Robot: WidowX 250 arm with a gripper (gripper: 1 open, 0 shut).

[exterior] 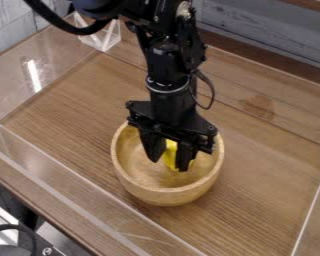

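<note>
My black gripper (170, 150) reaches down from the top of the camera view into a round wooden bowl (135, 176), open, its fingers around a small yellow object (171, 158) in the bowl. The yellow object is mostly hidden behind the fingers, so whether they touch it cannot be told.
The bowl stands on a wooden table (256, 190) with clear room to its left and right. A transparent object (103, 35) is at the back left. A black cable (23, 240) shows at the lower left corner.
</note>
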